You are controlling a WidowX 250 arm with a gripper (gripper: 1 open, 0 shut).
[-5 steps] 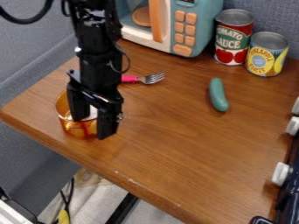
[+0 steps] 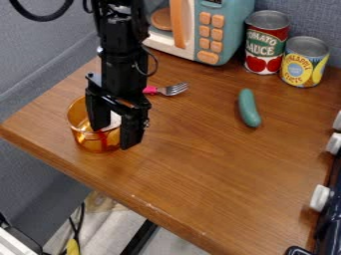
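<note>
The black arm comes down from the top left, and its gripper (image 2: 118, 115) is low at an orange pot (image 2: 88, 137) on the left part of the wooden table. Something white shows inside the pot, behind the fingers. The gripper hides much of the pot, and I cannot tell whether its fingers are open or shut.
A pink-handled fork (image 2: 170, 90) lies behind the gripper. A toy microwave (image 2: 213, 30), a tomato can (image 2: 265, 45) and a yellow can (image 2: 304, 65) stand at the back. A green cucumber (image 2: 248, 109) lies right of centre. A dark stove (image 2: 324, 219) sits at the right edge.
The gripper has shifted slightly over the last second, staying at the pot. The orange pot has also moved slightly, toward the back.
</note>
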